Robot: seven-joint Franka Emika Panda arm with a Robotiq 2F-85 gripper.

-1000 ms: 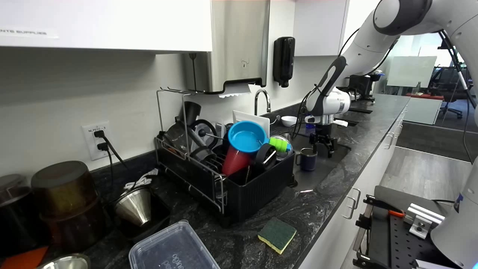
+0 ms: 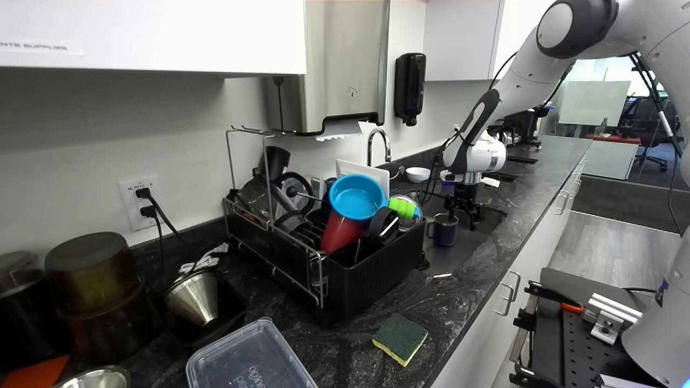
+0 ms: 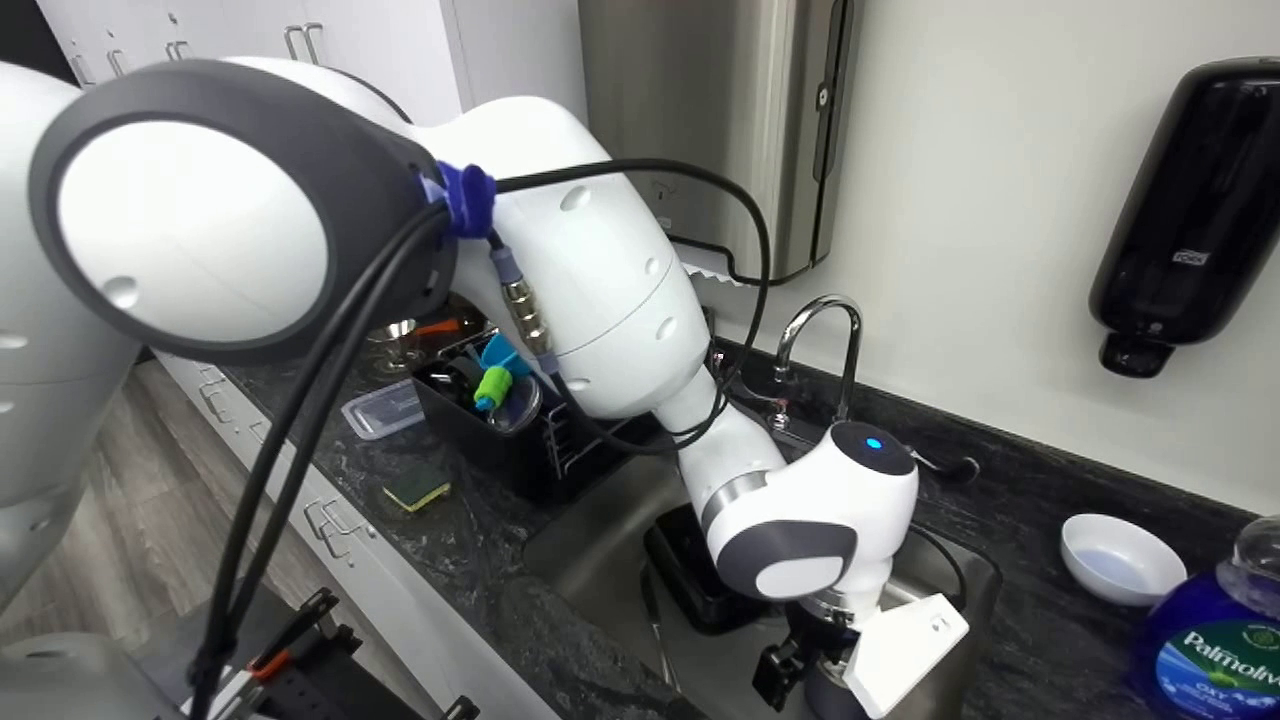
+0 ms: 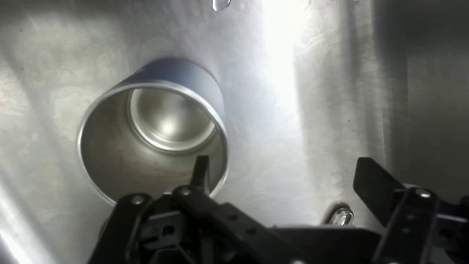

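Observation:
A dark blue mug [image 2: 444, 230] with a bare metal inside stands in the sink [image 2: 467, 249]. Its handle points left in exterior view 1. My open gripper is above it, fingers spread wide and nothing held. In the wrist view one finger [image 4: 201, 172] overlaps the mug's near rim, apparently at or just inside the mouth [image 4: 151, 165]; whether it touches is unclear. The other finger [image 4: 373, 187] hangs clear of the mug, over bare sink floor. From exterior view 2 the arm's wrist hides most of the mug.
A loaded black dish rack [image 2: 381, 278] borders the sink. Inside the sink lies a black container [image 3: 693, 564]. The faucet [image 3: 852, 330] rises behind, near a white bowl [image 3: 1122, 558] and blue dish soap [image 3: 1212, 642]. A sponge [image 2: 401, 337] lies on the counter.
In exterior view 1 my gripper has shifted slightly left and down, closer to the mug. The mug stands where it was.

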